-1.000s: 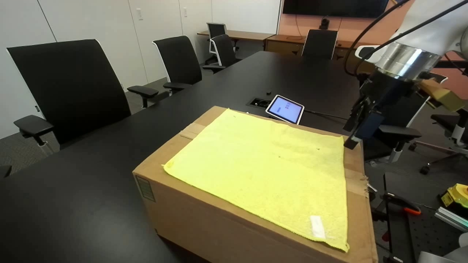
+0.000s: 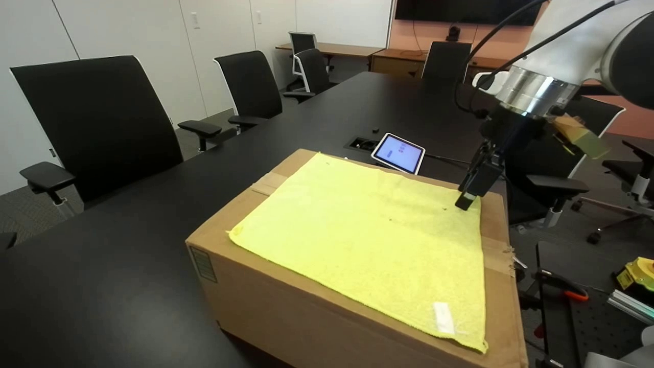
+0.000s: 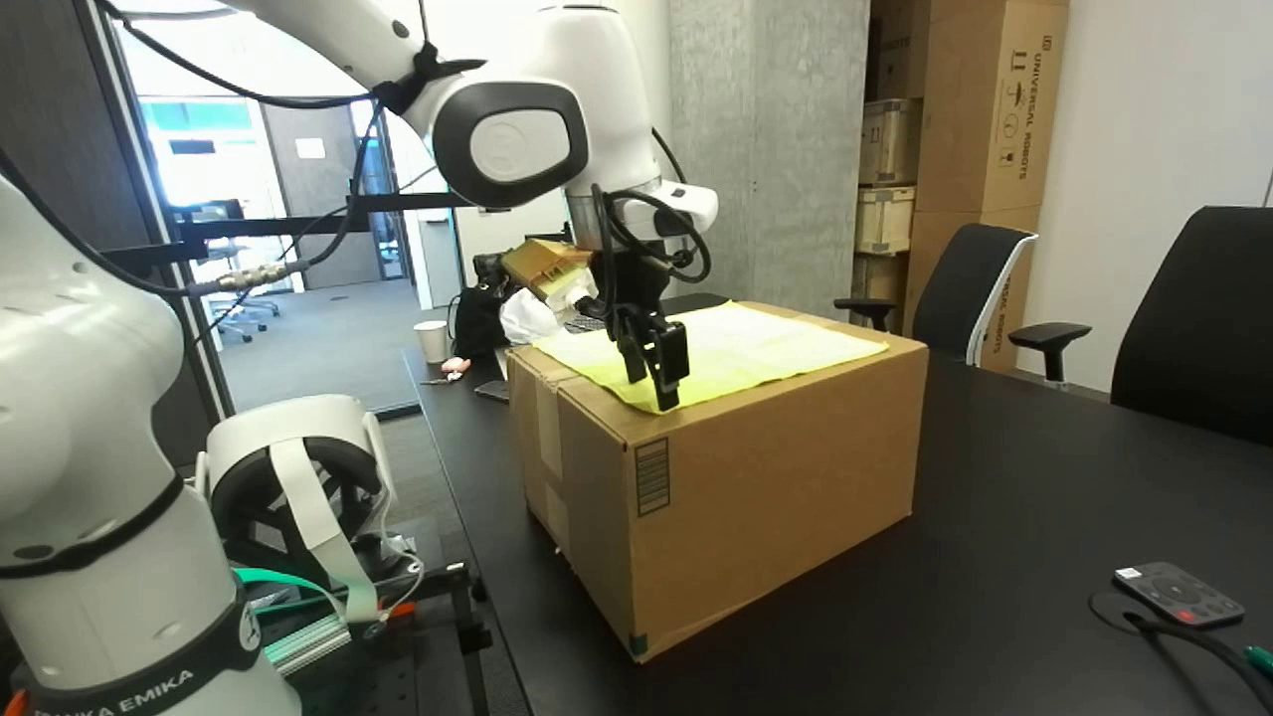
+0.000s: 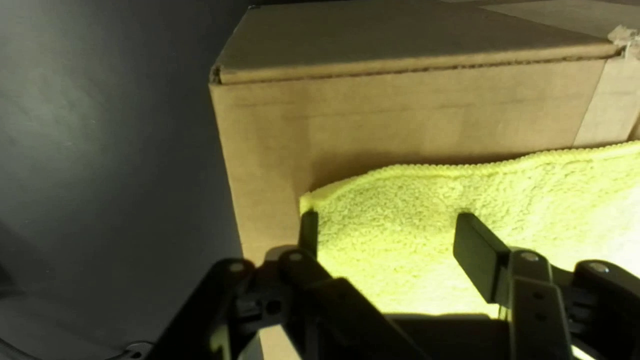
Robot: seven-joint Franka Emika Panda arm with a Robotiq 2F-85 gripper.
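A yellow cloth lies nearly flat on top of a cardboard box, a white tag near one corner. In the wrist view my gripper is open over one corner of the cloth, its black fingers well apart with yellow fabric visible between them. The left finger is right at the cloth's corner; the right one is over its inner area. From the second exterior view, the gripper points down at the cloth's near corner. Whether the fingertips touch the fabric, I cannot tell.
The box stands on a long black table. Behind it a small tablet leans close to the box's far edge. Chairs line the table's side. A remote lies on the table, with open surface between it and the box.
My gripper has moved left in the first exterior view, from beside the cloth's far right corner to over the cloth near that corner. The cloth keeps about the same shape.
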